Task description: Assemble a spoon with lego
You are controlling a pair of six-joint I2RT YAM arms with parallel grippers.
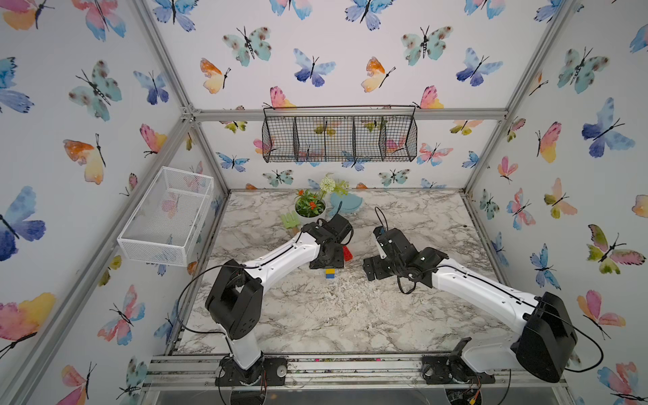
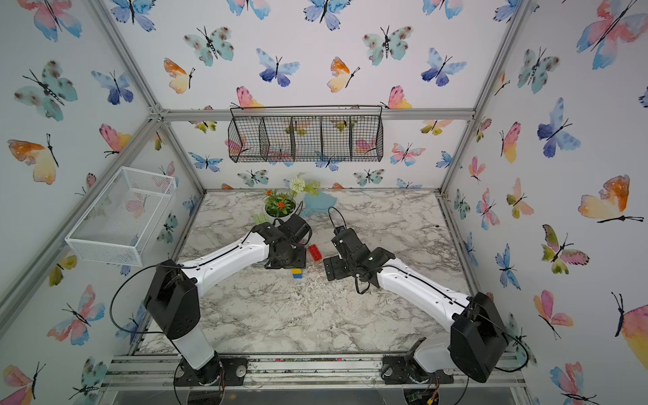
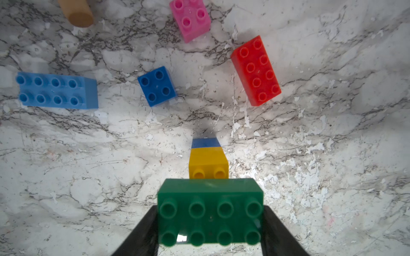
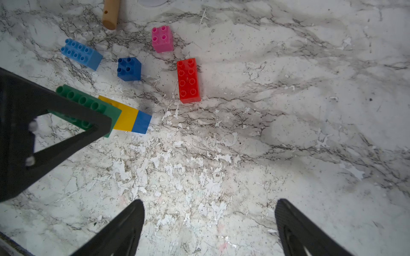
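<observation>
In the left wrist view, my left gripper is shut on the ends of a green eight-stud brick (image 3: 210,189). Behind it in that view show a yellow brick (image 3: 208,157) and, below the yellow, a blue brick (image 3: 205,142). The right wrist view also shows the green brick overlapping the yellow one, with the blue end lowest; whether green and yellow are joined cannot be told. My right gripper is open and empty, its fingers wide apart, to the right of the left gripper.
A red brick (image 3: 256,70), a pink brick (image 3: 190,17), a small blue brick (image 3: 156,85) and a long light-blue brick (image 3: 57,90) lie loose behind. Farther back are a flower pot (image 1: 309,204) and a blue plate (image 1: 346,201). The table's front and right side are clear.
</observation>
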